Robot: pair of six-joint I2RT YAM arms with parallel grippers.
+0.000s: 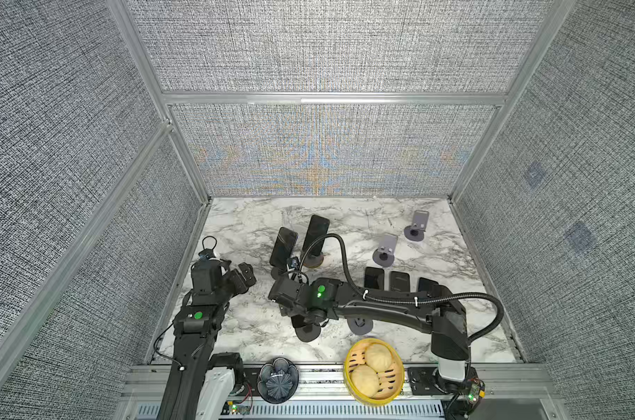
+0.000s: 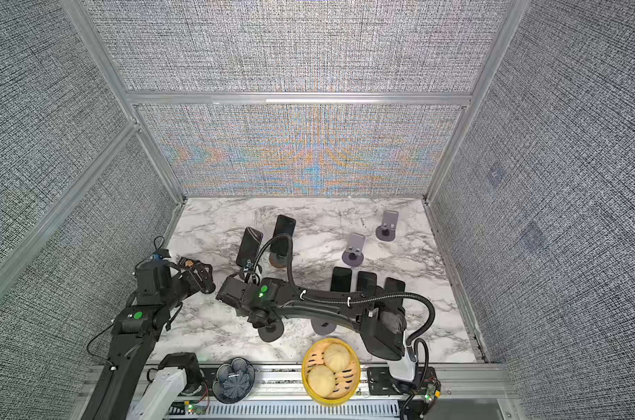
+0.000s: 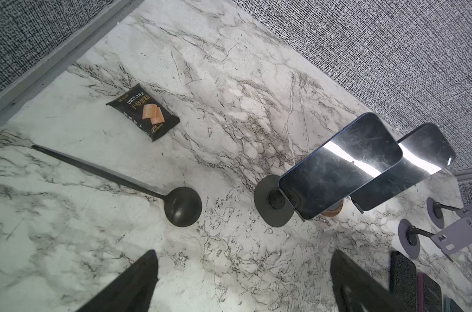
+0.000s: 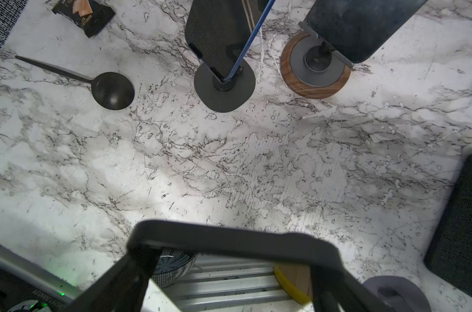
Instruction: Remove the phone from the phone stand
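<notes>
A dark phone (image 4: 236,240), seen edge-on, spans the gap between the fingers of my right gripper; whether both fingers press on it cannot be made out. In the top left view, the right arm's end covers most of this phone, above a dark round stand base (image 1: 307,332). Farther back, one phone (image 3: 340,166) leans on a dark stand (image 3: 273,201), and another phone (image 2: 282,234) rests on a wood-based stand (image 4: 315,65). Off to the left, my left gripper is open with nothing between its fingers.
Two empty purple stands (image 1: 385,250) stand at the back right. Several phones (image 2: 341,279) lie right of centre. A ladle (image 3: 182,206) and a snack packet (image 3: 144,111) lie at left. A bun steamer (image 1: 374,371) and bowl (image 1: 278,380) sit in front.
</notes>
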